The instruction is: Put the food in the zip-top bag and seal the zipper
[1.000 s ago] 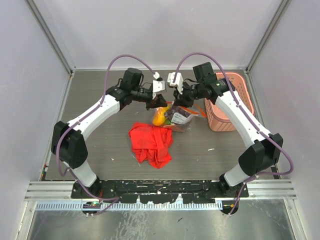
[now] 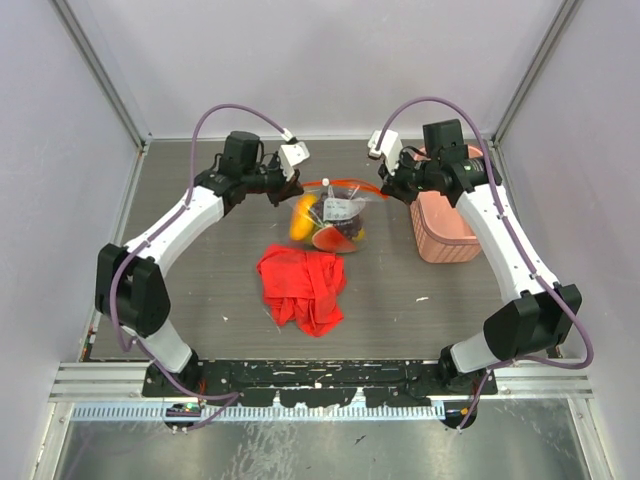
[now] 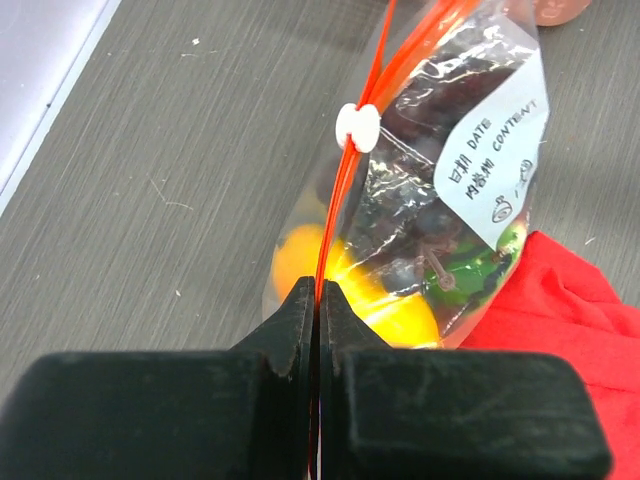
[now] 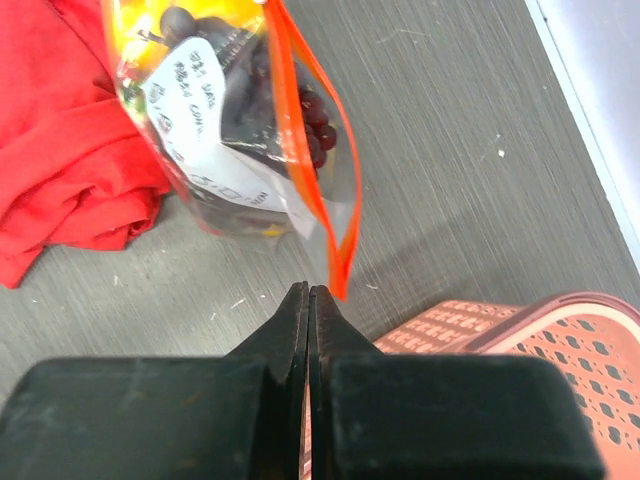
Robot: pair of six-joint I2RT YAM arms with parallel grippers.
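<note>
The zip top bag (image 2: 330,222) holds food, including yellow items, dark grapes (image 4: 315,135) and greens, under a white label (image 3: 483,150). A white slider (image 3: 357,127) sits on its orange zipper strip (image 4: 300,160). My left gripper (image 2: 294,192) is at the bag's left end, shut on the orange strip, which runs into its fingertips (image 3: 318,290). My right gripper is shut beyond the bag's right end, with nothing seen between its fingers, just short of the strip's end.
A red cloth (image 2: 301,285) lies in front of the bag. A pink basket (image 2: 445,245) stands at the right, partly under my right arm. The grey table is clear at the left and front right.
The grippers have moved apart from over the bag's middle, left one leftward and right one rightward. The bag has shifted slightly left, its strip now stretched sideways. My right gripper closed at the right end of the orange strip but didn't catch hold of it.
</note>
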